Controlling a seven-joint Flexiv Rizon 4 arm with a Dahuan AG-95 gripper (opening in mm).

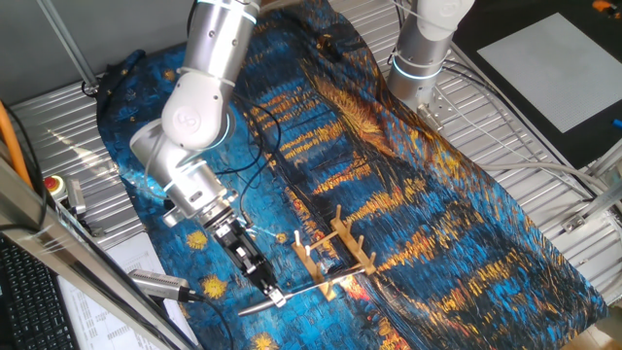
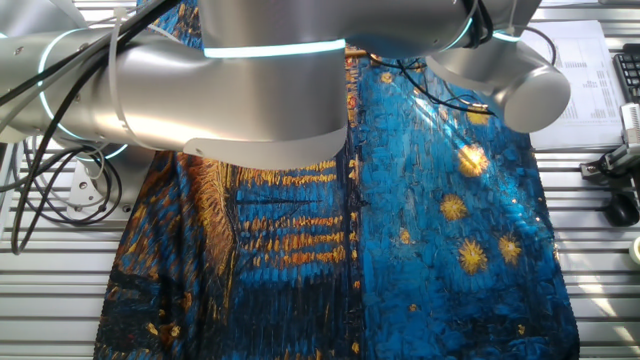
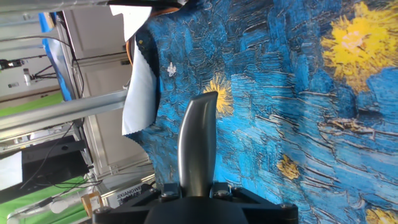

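A silver metal utensil with a tapered handle [image 1: 258, 307] lies across the wooden peg rack [image 1: 313, 269] in exterior view 1; its far end reaches in among the pegs. My gripper [image 1: 277, 297] is shut on this utensil, just left of the rack. In the wrist view the smooth curved handle [image 3: 198, 140] sticks up from between the gripper's fingers [image 3: 169, 191]. What sort of head the utensil has is not clear. Exterior view 2 shows neither the gripper nor the utensil, since the arm blocks that area.
A blue and orange painted-pattern cloth [image 1: 408, 243] covers the table, with wide bare stretches right of the rack. A grey box with a cable [image 1: 158, 285] sits near the left edge, beside a laptop keyboard [image 1: 29, 301]. A metal post [image 1: 92, 248] stands at the left.
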